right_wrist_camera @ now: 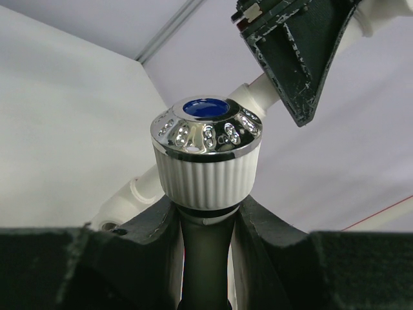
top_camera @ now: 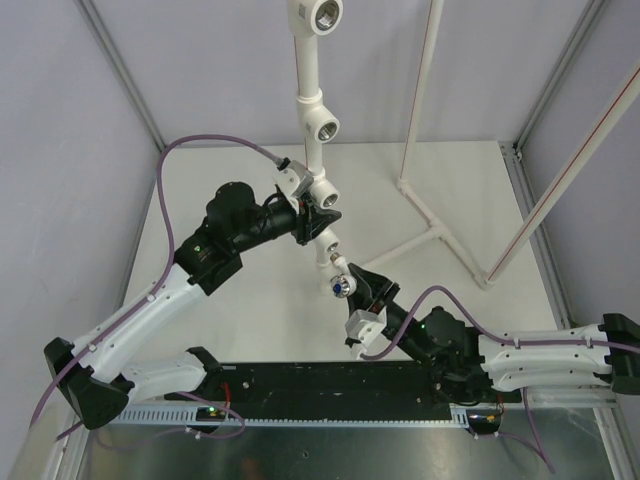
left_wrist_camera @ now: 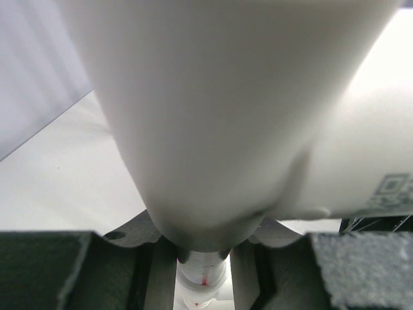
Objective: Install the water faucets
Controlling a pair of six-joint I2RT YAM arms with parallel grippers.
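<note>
A white pipe [top_camera: 310,70] with several threaded sockets runs upright down the middle of the top view. My left gripper [top_camera: 312,218] is shut on this pipe, just above one of its lower sockets; in the left wrist view the thick white fitting [left_wrist_camera: 219,116] fills the space above the fingers [left_wrist_camera: 135,258]. The faucet [top_camera: 342,286], white with a chrome ring and blue cap, is in my right gripper [top_camera: 360,282], which is shut on it. In the right wrist view the faucet's ribbed knob [right_wrist_camera: 206,177] stands above the fingertips. Its inlet end is close to a lower pipe socket [top_camera: 328,240]; contact cannot be told.
More white frame pipes [top_camera: 440,232] stand at the right on the white board [top_camera: 230,310]. A dark slot [top_camera: 330,400] lies along the near edge. The left gripper's dark finger [right_wrist_camera: 300,64] is close above the faucet in the right wrist view.
</note>
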